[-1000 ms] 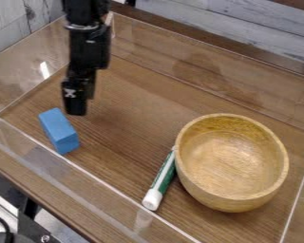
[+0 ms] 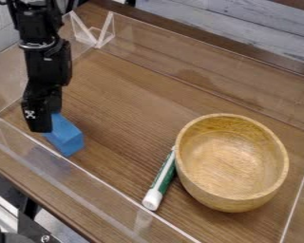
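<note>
My black gripper (image 2: 41,118) hangs at the left, low over the table and just above a blue block (image 2: 65,139). The fingers are open by the look of the spread dark fingers, though their tips are partly hard to make out. The block lies on the wooden table (image 2: 142,85) near its front left.
A pale wooden bowl (image 2: 231,161) sits at the right. A green and white marker (image 2: 160,180) lies left of the bowl. A white frame-like piece (image 2: 94,33) is at the back left. The middle of the table is clear.
The arm has moved left and toward the front, down near the blue block. The blue block is at a somewhat different place and angle than about a second ago.
</note>
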